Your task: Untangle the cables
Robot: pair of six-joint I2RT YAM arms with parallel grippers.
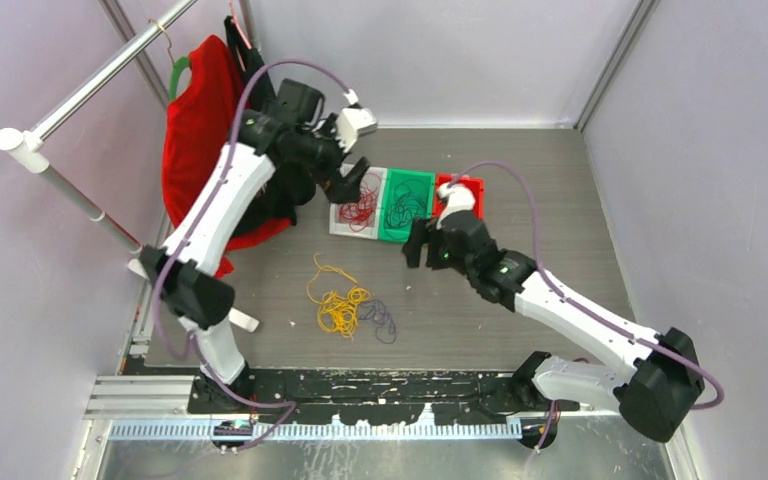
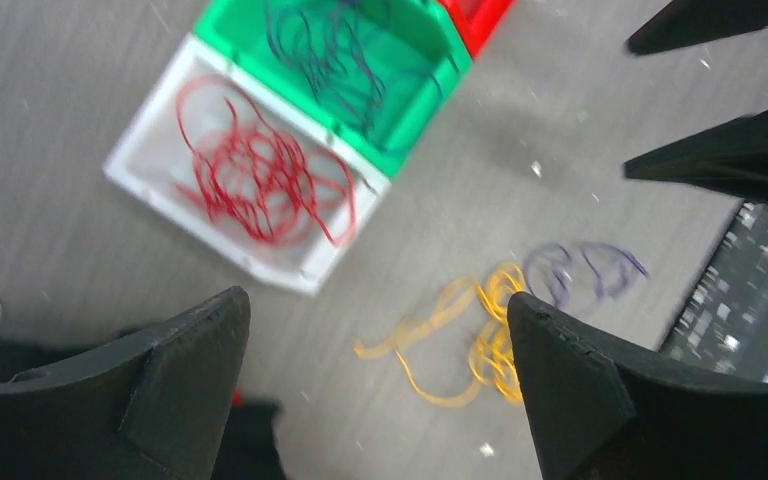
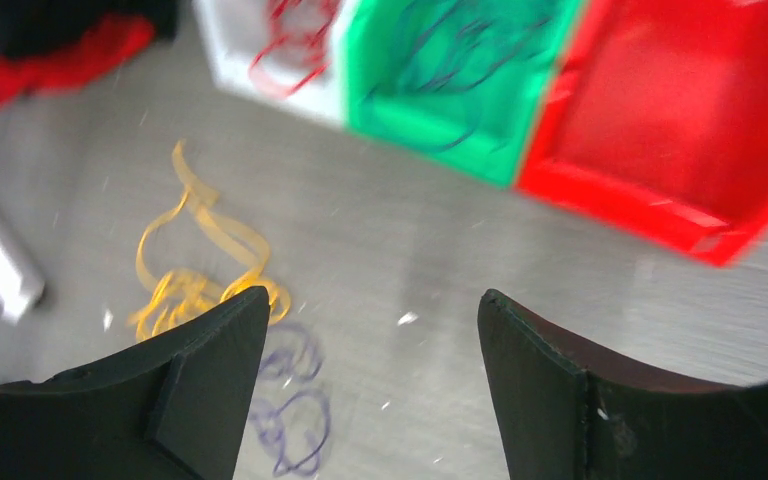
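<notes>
A yellow cable (image 1: 337,313) lies loosely heaped on the table, and a purple cable (image 1: 378,314) touches its right side. The red cable (image 2: 270,180) rests coiled in the white bin (image 1: 352,231). Inside the green bin (image 1: 400,238) is another dark purple cable (image 1: 406,208). My left gripper (image 1: 349,182) hangs over the white bin, open and empty. My right gripper (image 1: 421,244), also open with nothing between its fingers, is above the table just in front of the green bin.
The red bin (image 3: 660,120) is empty in the part that shows. Clothes (image 1: 200,150) hang from a white rack (image 1: 110,65) at the left, close to my left arm. The table's right side (image 1: 560,220) is clear.
</notes>
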